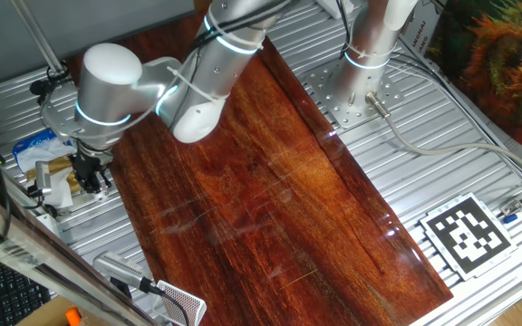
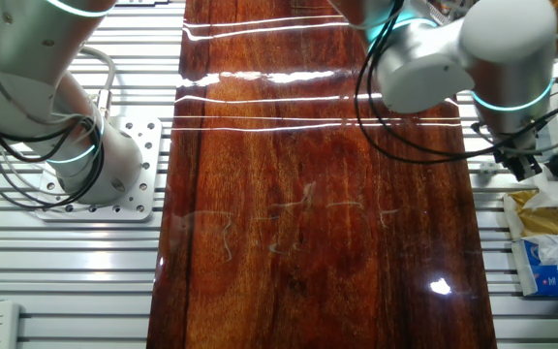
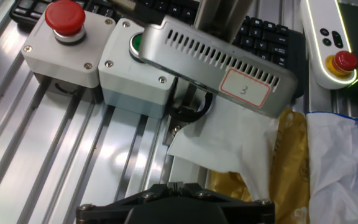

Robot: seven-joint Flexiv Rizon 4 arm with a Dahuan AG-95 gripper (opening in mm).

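My gripper shows at the bottom of the wrist view, its black fingers drawn together, with nothing visible between them. In exterior view 1 the same gripper (image 1: 96, 181) hangs past the left edge of the wooden board (image 1: 243, 190), above the ribbed metal table. A small pale patch shows by its tips there, too small to make out. Exterior view 2 has the gripper (image 2: 523, 167) at the right, partly covered by the arm and cables. Close beside it lies a tissue pack (image 2: 555, 269), blue, white and gold, with white tissue (image 3: 229, 143) sticking out.
The board's surface is bare. In the wrist view, a red-button box (image 3: 64, 46), a green-button box (image 3: 135, 74), a grey camera bar (image 3: 219, 65) and a keyboard (image 3: 260, 40) stand ahead. A teach pendant (image 3: 331, 43) lies at the right. A marker board (image 1: 467, 235) sits far from the gripper.
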